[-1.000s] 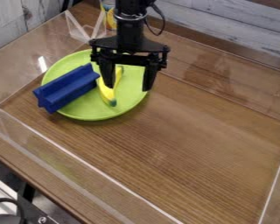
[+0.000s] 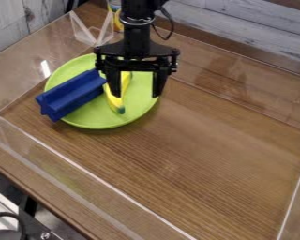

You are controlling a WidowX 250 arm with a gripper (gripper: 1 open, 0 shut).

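Observation:
A green plate (image 2: 134, 114) sits toward the upper left of the wooden table. On its left side lies a blue oblong block (image 2: 72, 94). A yellow banana (image 2: 115, 100) rests beside the block, partly hidden by the black gripper (image 2: 136, 80), which is over the plate with its fingers apart on either side of the banana's upper part. The gripper is open; whether it touches the banana or plate is unclear.
The bare table (image 2: 209, 164) is clear to the right and in front. A white panelled wall runs along the back. A yellow item, partly hidden, and a clear plastic shape stand at the back left.
The gripper has shifted very slightly over the plate. The plate, block and banana look unchanged.

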